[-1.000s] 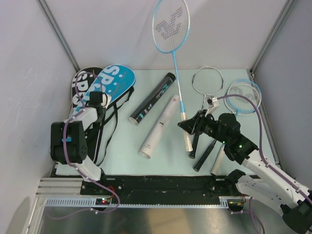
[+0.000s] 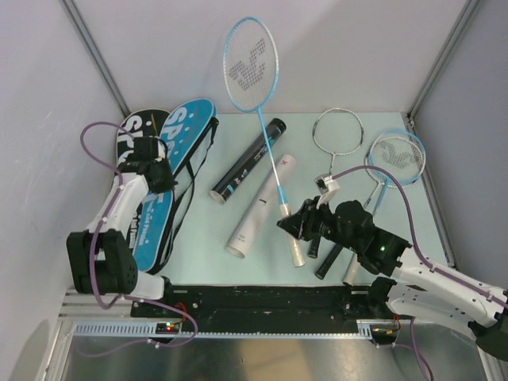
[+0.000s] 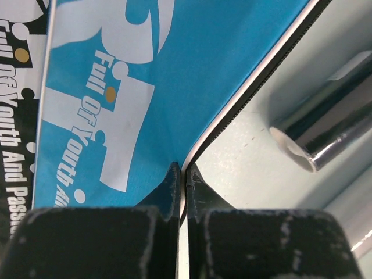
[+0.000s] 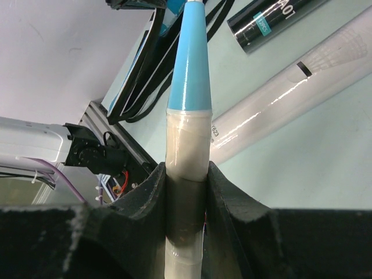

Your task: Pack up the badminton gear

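Observation:
A blue-and-white racket (image 2: 282,186) is held raised by my right gripper (image 2: 292,222), shut on its cream grip (image 4: 187,139). Its head (image 2: 251,63) reaches over the back wall in the top view. My left gripper is shut on the edge of the blue racket bag (image 3: 110,104), lifting it at the left beside a black bag (image 2: 127,127). More rackets (image 2: 397,159) lie on the right of the table.
A black shuttlecock tube (image 2: 250,159) and a white tube (image 2: 262,206) lie in the middle of the pale mat (image 2: 202,262). Walls close the sides and back.
The right gripper has moved left with the racket. The left gripper has risen with the blue bag's edge, and the bag now shows more of its blue face.

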